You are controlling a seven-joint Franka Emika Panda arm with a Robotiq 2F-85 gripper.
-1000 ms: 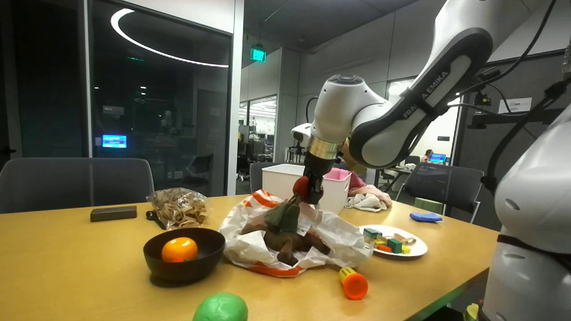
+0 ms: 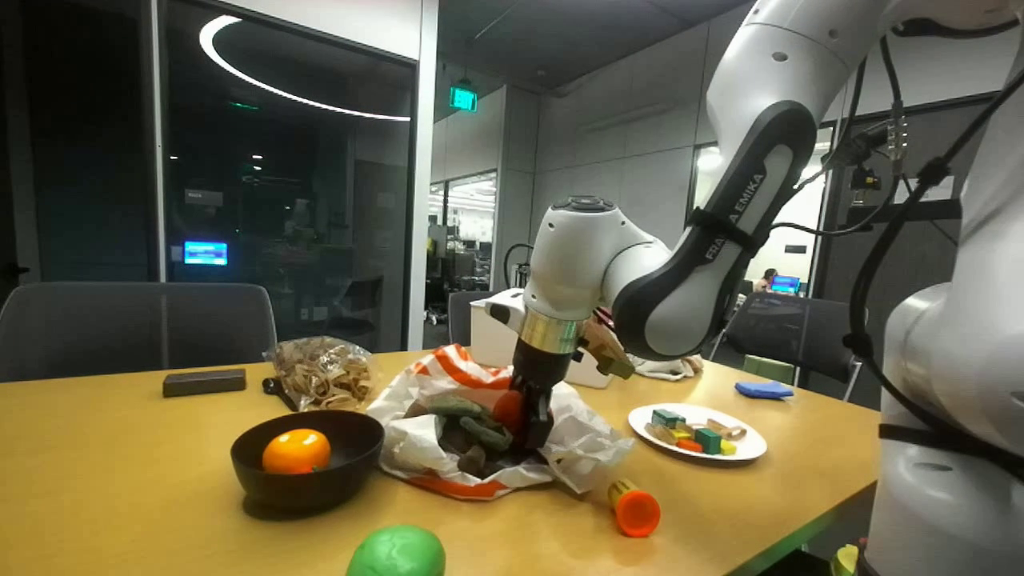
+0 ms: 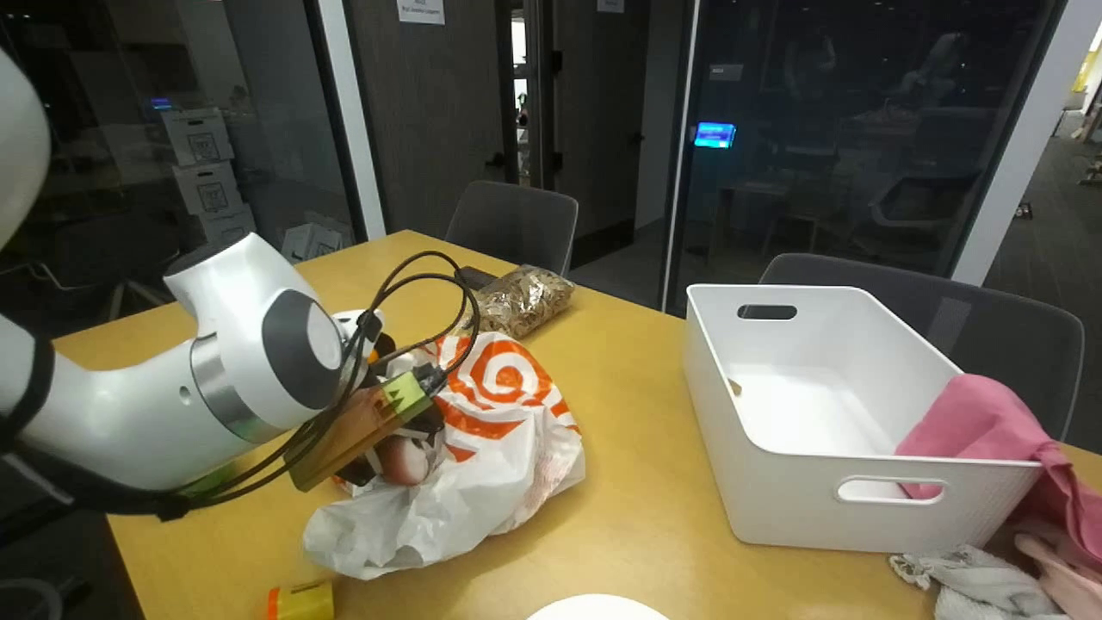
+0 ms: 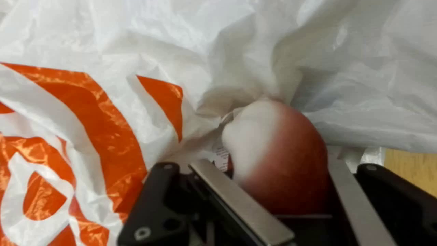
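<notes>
In the wrist view a round red and white thing (image 4: 282,164) sits between the two metal-faced fingers (image 4: 241,201), and my gripper is shut on it. Crumpled white plastic with orange print, a bag (image 4: 110,119), lies around and beyond it. From the first exterior view, the gripper (image 2: 533,427) reaches down into the open bag (image 2: 576,422), with the red of the held thing (image 2: 509,411) showing beside its fingers. Green and brown soft-looking items (image 2: 470,427) lie in the bag. What the round thing joins to below is hidden.
Left of the bag stands a black bowl (image 2: 307,483) holding an orange fruit (image 2: 297,450). A green ball (image 2: 398,555), an orange-capped yellow container (image 2: 634,509) and a white plate of blocks (image 2: 744,451) lie nearby. A white bin (image 3: 878,517) stands across the table.
My gripper has come down and a little left with the red thing, into the bag. The green and brown items sit lower; bag and bowl have shifted left.
</notes>
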